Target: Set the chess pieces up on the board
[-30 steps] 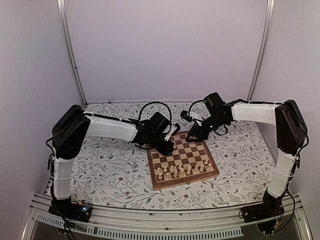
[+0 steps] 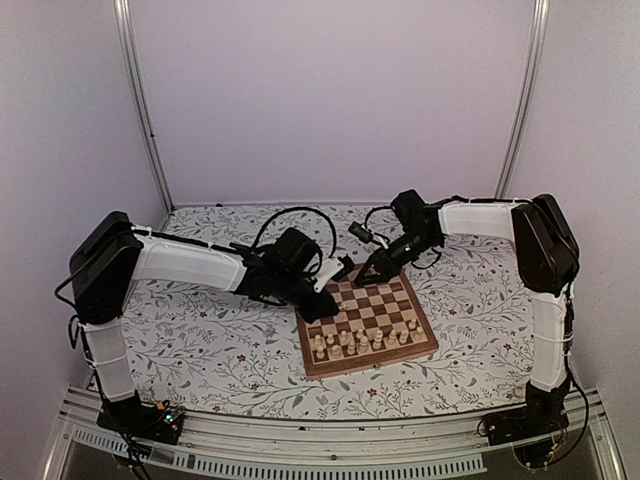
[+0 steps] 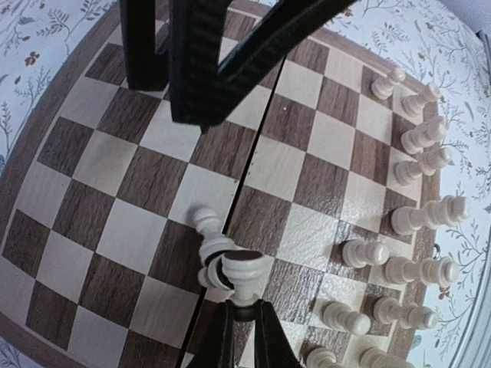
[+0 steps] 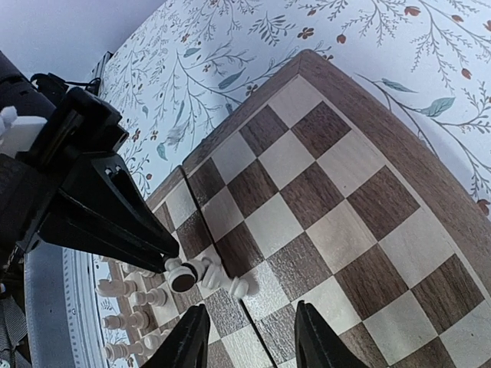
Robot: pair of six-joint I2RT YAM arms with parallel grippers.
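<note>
My left gripper is shut on a white chess piece (image 3: 244, 268), held with its dark-bottomed base away from the fingers. Right behind it in that view, a second white piece (image 3: 207, 222) appears to lie tipped over on the chessboard (image 3: 176, 130); whether the two touch, I cannot tell. Several white pieces (image 2: 362, 343) stand in rows along the board's near side. My right gripper hangs over the board's far part, fingers apart and nothing between them, facing the tipped piece (image 4: 238, 287).
Bare squares fill the board's middle and far part (image 4: 337, 230). A dark fold line crosses it. Flower-patterned cloth (image 2: 220, 340) around the board is clear. Both grippers are close together, the right one's dark fingers (image 3: 192, 92) showing in the left wrist view.
In the top view my left gripper has drawn left and slightly nearer the front. My right gripper has shifted left, further over the board. The standing rows have stayed put.
</note>
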